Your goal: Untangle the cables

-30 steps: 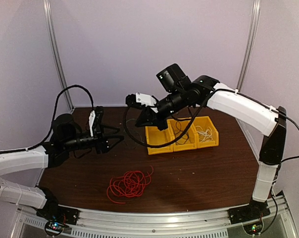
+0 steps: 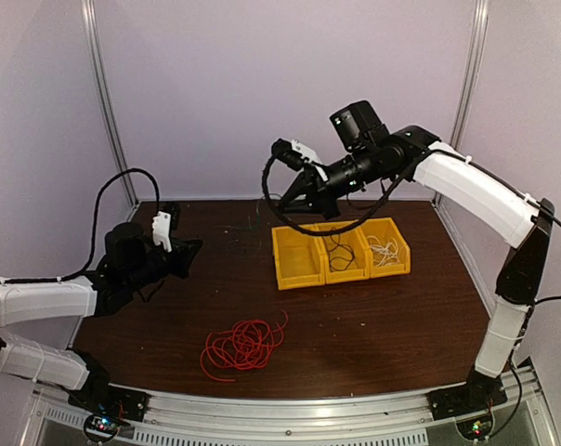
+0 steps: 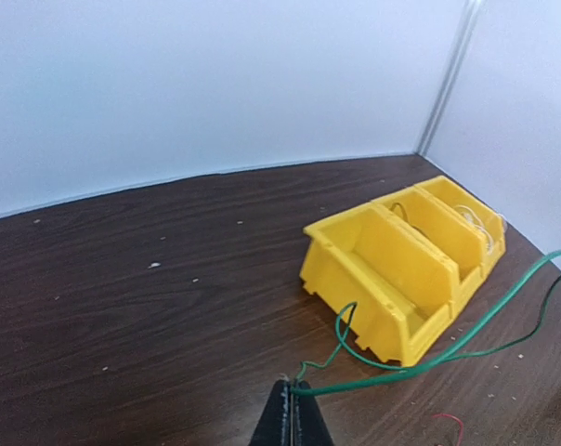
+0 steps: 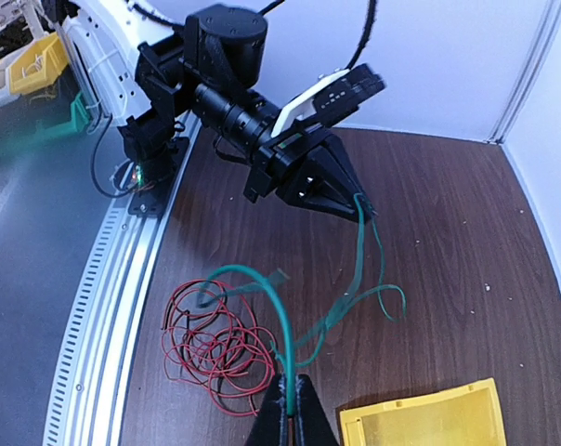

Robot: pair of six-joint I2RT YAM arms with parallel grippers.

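A green cable [image 3: 420,366] runs between my two grippers, held up off the table. At one part of it my left gripper is shut on the cable, which leaves its fingertips with a loop beside them. In the right wrist view, my right gripper is shut on the same green cable [image 4: 288,334]; the cable arches up from the tips and strands hang towards the left gripper. A red cable [image 2: 243,345] lies in a loose tangle on the table, apart from both grippers.
Behind the red tangle stands a yellow bin [image 2: 299,282] with three compartments. The left one looks empty; a dark cable [image 2: 340,255] lies in the middle one and a white cable [image 2: 384,251] in the right one. The table's front right is clear.
My left gripper has gone from open to shut and drawn back to the left after moving right. The right arm has moved up and to the right. The red cable has stayed put.
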